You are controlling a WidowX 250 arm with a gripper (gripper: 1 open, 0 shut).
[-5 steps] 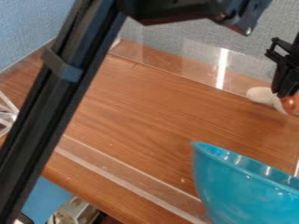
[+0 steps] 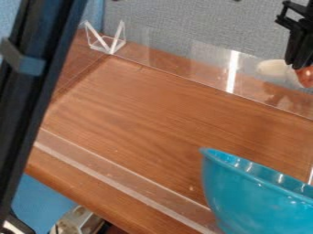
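Note:
My black gripper (image 2: 297,50) is at the upper right edge of the view, partly cut off, pointing down. Just below and beside it are a pale object (image 2: 272,67) and an orange-red round object (image 2: 305,77), behind or near the clear barrier. Whether its fingers touch either one is unclear, and so is the state of its fingers. A large teal bowl (image 2: 251,196) fills the lower right, below the gripper in the view.
A wooden table (image 2: 141,123) has a broad clear middle. A transparent wall (image 2: 184,64) runs along the back, with a white wire frame (image 2: 105,38) at back left. A dark arm link (image 2: 31,91) crosses the left side.
The dark arm link has moved left and up out of the top, uncovering more of the white frame. The gripper at right has risen slightly.

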